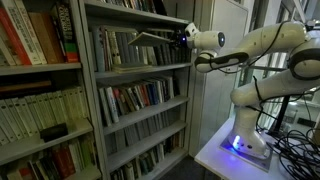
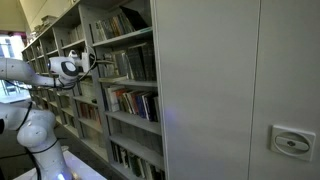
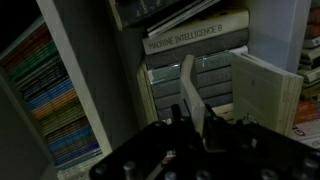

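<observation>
A thin, pale book (image 1: 150, 39) juts leftward from my gripper (image 1: 183, 39), in front of the upper shelf. It appears almost flat, with a slight tilt. In the wrist view its light edge (image 3: 190, 88) rises between the dark fingers, and my gripper is shut on it. The fingertips are dark and hard to separate there. Exterior view 2 shows the arm (image 2: 65, 70) reaching to the bookcase from the left, the grip itself too small to make out.
Beyond the held book, a volume marked Machine Intelligence (image 3: 197, 32) lies above several grey volumes (image 3: 195, 70). A cream book (image 3: 265, 90) stands to their right. A shelf board (image 3: 85, 75) is close on the left. The white table (image 1: 225, 155) looks clear in front.
</observation>
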